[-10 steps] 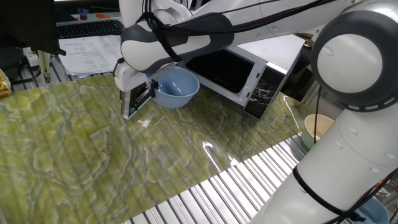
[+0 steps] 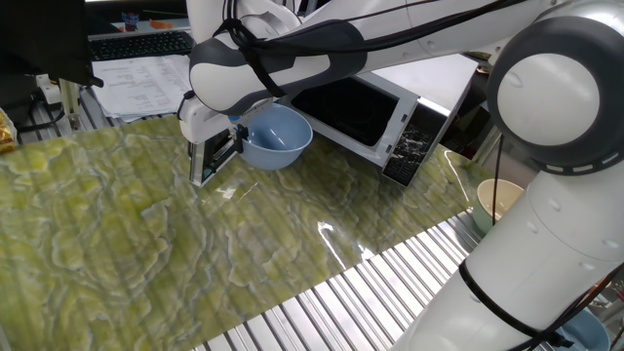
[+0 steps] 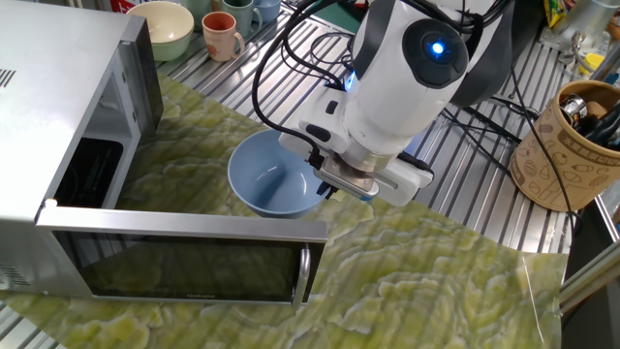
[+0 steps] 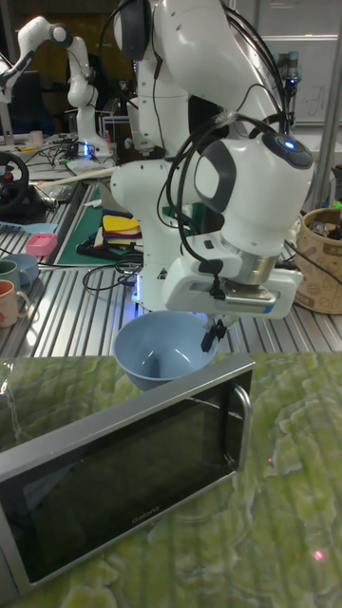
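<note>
A light blue bowl (image 2: 276, 136) stands on the green marbled mat, near the front of the microwave (image 3: 60, 102). The microwave door (image 3: 194, 264) hangs wide open, its handle (image 3: 302, 276) at the free end. At the bowl's rim is my gripper (image 4: 213, 334), pointing down, its dark fingertips close together. Against the bowl (image 3: 276, 174) the fingertips overlap the rim in the second exterior view; whether they pinch it or only sit beside it cannot be made out. Inside, the bowl looks empty.
A cream-and-green bowl (image 3: 163, 29) and an orange mug (image 3: 222, 37) stand behind the microwave. A brown utensil bucket (image 3: 552, 160) stands at the right. Much of the green mat (image 2: 107, 244) is clear.
</note>
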